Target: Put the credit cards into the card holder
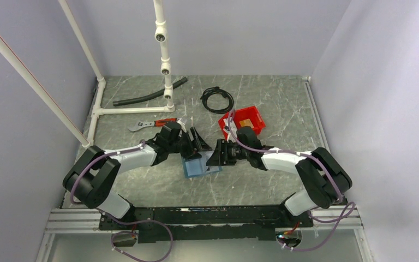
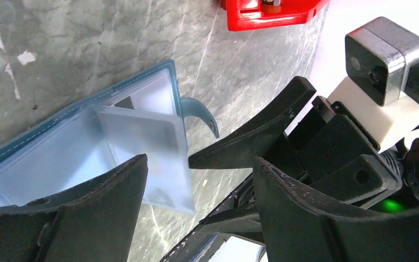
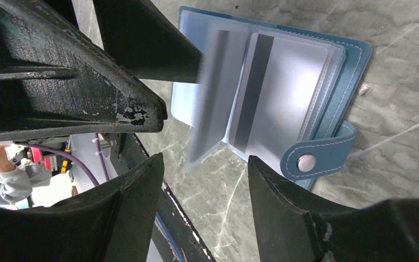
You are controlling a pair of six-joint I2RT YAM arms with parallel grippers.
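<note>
The blue card holder [image 1: 193,168] lies spread on the table under both grippers. In the right wrist view, a white card with a dark stripe [image 3: 253,93] sits in its clear sleeve, beside the snap strap [image 3: 319,155]. One clear sleeve page [image 2: 153,142] is lifted and tilted up from the holder. My left gripper is open, its fingers either side of the raised page's end in its wrist view. My right gripper stands open over the holder, nothing gripped. Whether any fingertip touches the page, I cannot tell.
A red tray [image 1: 257,115] with a yellowish card [image 1: 246,123] inside stands behind the right arm. An orange-handled wrench [image 1: 144,125], a black cable coil [image 1: 216,111] and a dark tube [image 1: 147,98] lie farther back. Table room is free in front of the holder.
</note>
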